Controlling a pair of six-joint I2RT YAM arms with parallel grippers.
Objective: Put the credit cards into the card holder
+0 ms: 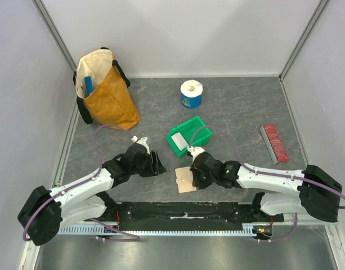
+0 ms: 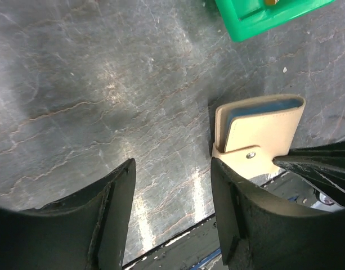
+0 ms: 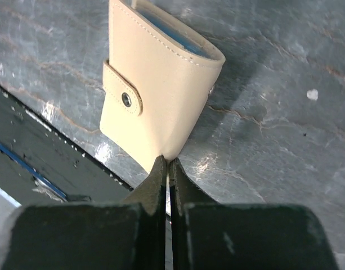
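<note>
The beige snap-closed card holder (image 1: 183, 178), with blue inside, lies on the grey marble surface at front centre. My right gripper is shut at its lower edge in the right wrist view; whether any leather is between the fingertips is unclear. My left gripper stands part open to the holder's left, nothing between its fingers. A green tray (image 1: 199, 124) behind the holder contains a white item (image 1: 179, 140), too small to identify.
A yellow bag (image 1: 113, 101) stands at back left, a blue-wrapped roll (image 1: 191, 98) at back centre, a red box (image 1: 274, 143) at right. The dark front edge lies just below the holder.
</note>
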